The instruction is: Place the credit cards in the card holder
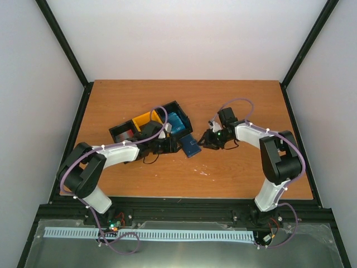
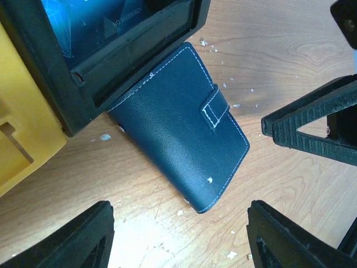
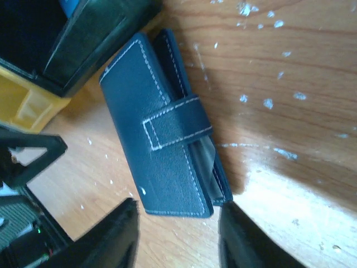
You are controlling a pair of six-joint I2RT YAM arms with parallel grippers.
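A dark blue card holder (image 1: 189, 146) with a strap lies flat on the table, against the black box's edge. In the left wrist view it (image 2: 173, 134) is beyond my open left gripper. In the right wrist view the holder (image 3: 150, 162) shows a gap at its strap side, just beyond my right gripper, which stands open with nothing between its fingers. Blue cards (image 2: 92, 25) are in the black compartment of the box (image 1: 186, 124). Both grippers hover on either side of the holder.
A yellow tray (image 1: 144, 119) sits left of the blue cards' compartment, with another compartment further left. The right and front of the wooden table (image 1: 223, 178) are mostly clear, with small white flecks near the holder.
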